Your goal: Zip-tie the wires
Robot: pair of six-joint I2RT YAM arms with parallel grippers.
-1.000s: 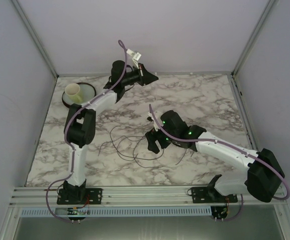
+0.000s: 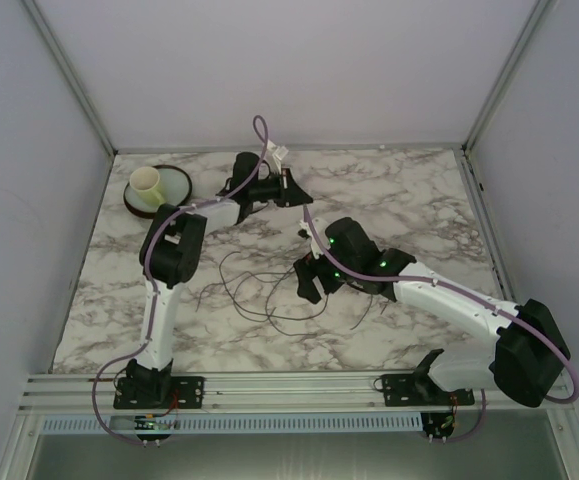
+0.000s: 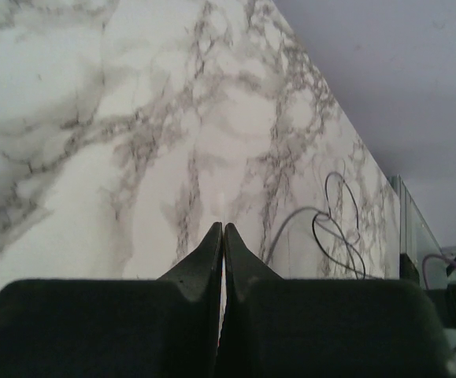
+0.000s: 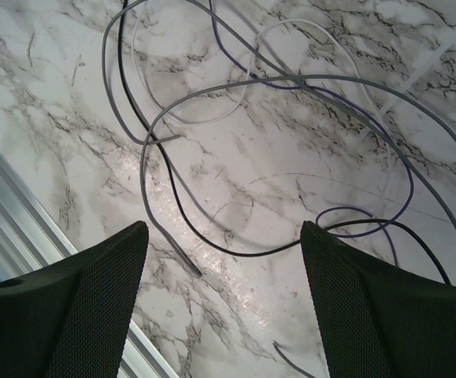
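Observation:
Several loose wires (image 2: pixel 274 318) in grey, black, blue and white lie tangled on the marble table. My left gripper (image 2: pixel 294 197) is above the table behind the wires, its fingertips together in the left wrist view (image 3: pixel 223 228) with nothing visible between them. My right gripper (image 2: pixel 309 278) hangs over the wires; in the right wrist view its fingers (image 4: pixel 78 299) are apart, with wires on the table below and nothing held. A pale translucent strip (image 4: pixel 428 67) lies at the upper right of that view; I cannot tell exactly what it is.
A cream mug (image 2: pixel 147 185) stands on a dark-rimmed round plate (image 2: pixel 174 208) at the back left. Walls and metal rails (image 2: pixel 269 365) border the table. Bare marble lies at the front left and back right.
My left gripper has moved toward the front of the table, closer to the right arm. The right arm shifted slightly to the right.

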